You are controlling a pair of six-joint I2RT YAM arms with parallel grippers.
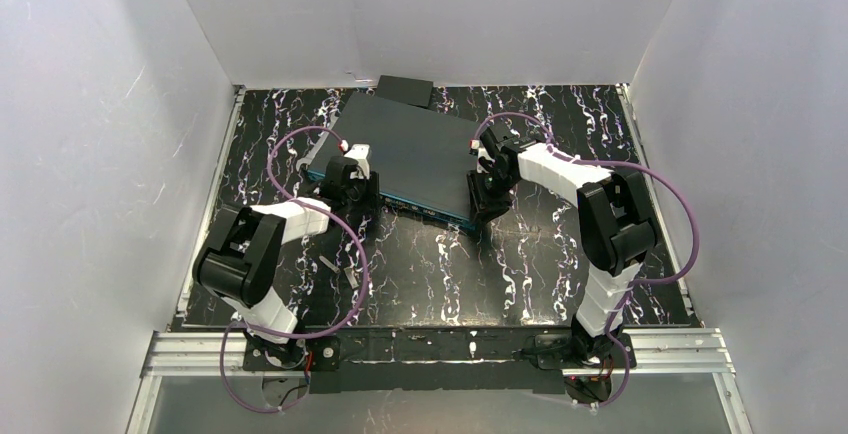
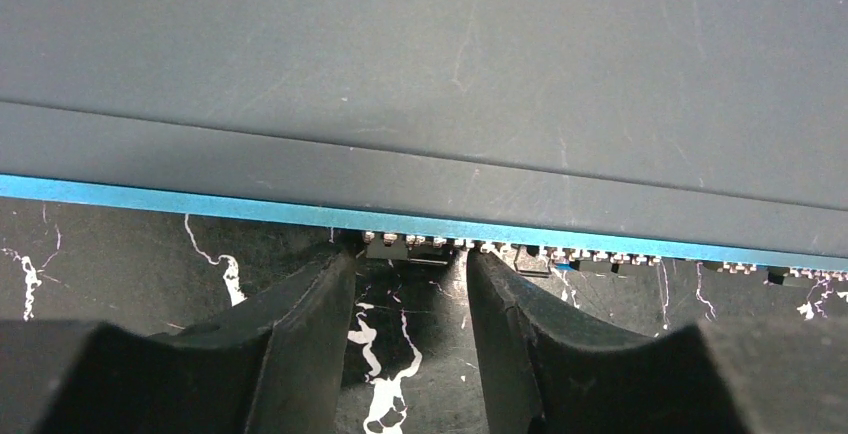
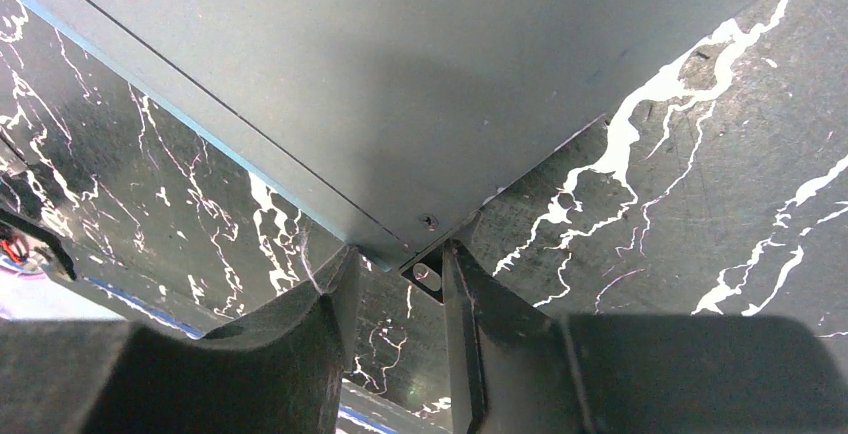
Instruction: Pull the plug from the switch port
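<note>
The switch [image 1: 410, 154] is a wide dark-grey box with a blue front edge [image 2: 250, 209], lying at an angle on the table. Just under that edge, a small dark plug [image 2: 405, 251] pokes out in the left wrist view. My left gripper straddles it, fingers part open, with visible gaps on both sides. How deep the plug sits in its port is hidden by the overhanging edge. At the switch's front right corner, my right gripper is shut on the switch, its metal ear [image 3: 428, 276] showing by the fingers.
More small connectors [image 2: 600, 259] line the front to the right of the left gripper. Two small pale pieces [image 1: 351, 277] lie on the marble-patterned table near the left arm. A flat black box [image 1: 405, 90] rests behind the switch. Table space before the switch is clear.
</note>
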